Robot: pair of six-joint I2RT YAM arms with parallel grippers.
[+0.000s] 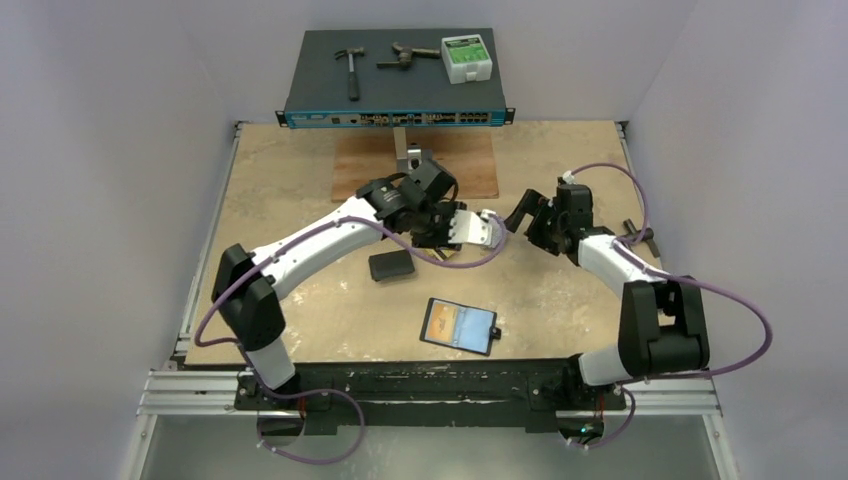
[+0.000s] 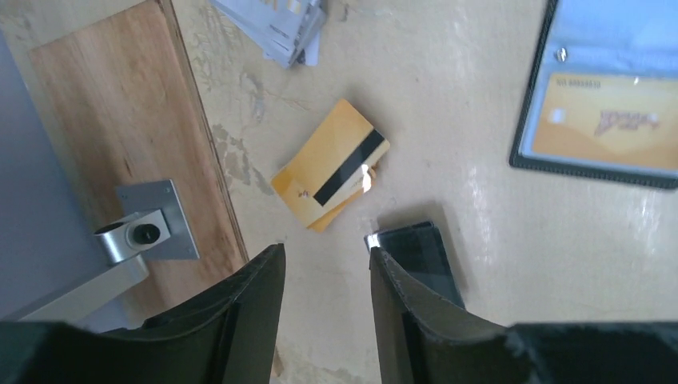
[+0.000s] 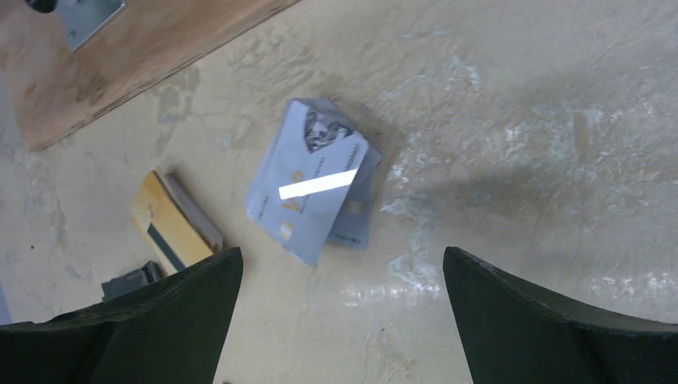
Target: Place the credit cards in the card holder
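The card holder (image 1: 474, 330) lies flat near the front, an orange card (image 2: 614, 120) in one side. Yellow cards with a dark stripe (image 2: 328, 164) lie stacked on the table, mostly hidden from above by the left arm. My left gripper is over them, its fingers apart and nothing between them. To the right of the stack rest white-grey cards (image 3: 308, 180), slightly fanned. My right gripper stands wide open and empty, with those cards showing in its view beyond the gap.
A black box-like item (image 1: 391, 265) lies left of the holder. At the back, a wooden board (image 1: 480, 165) and stand sit under a dark rack unit (image 1: 400, 75) carrying hammers and a white box. Another hammer (image 1: 645, 240) is at the right edge. The front right is mostly clear.
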